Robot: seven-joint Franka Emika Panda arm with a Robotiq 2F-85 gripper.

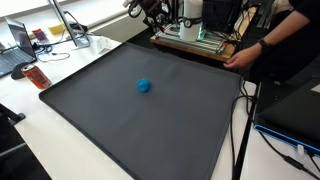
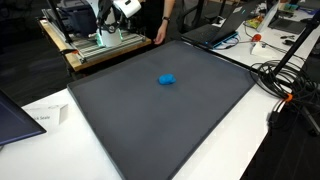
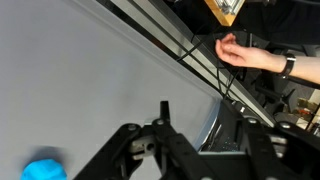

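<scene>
A small blue object (image 1: 143, 85) lies alone on the dark grey board (image 1: 110, 130). In exterior view 2 the blue object (image 2: 166, 78) sits toward the board's far part, and the wrist view catches only part of the blue object (image 3: 44, 170) at its lower left corner. My gripper is open above the board, its two black fingers apart with nothing between them. The blue object is off to one side of the fingers, not touching them.
A person's hand (image 1: 235, 65) is just beyond the board's edge, near the wooden base; the hand (image 3: 230, 48) also shows in the wrist view. A red can (image 1: 37, 76) and a laptop (image 1: 12, 58) stand left of the board. Cables (image 2: 285, 85) lie on the right side. Most of the board is bare.
</scene>
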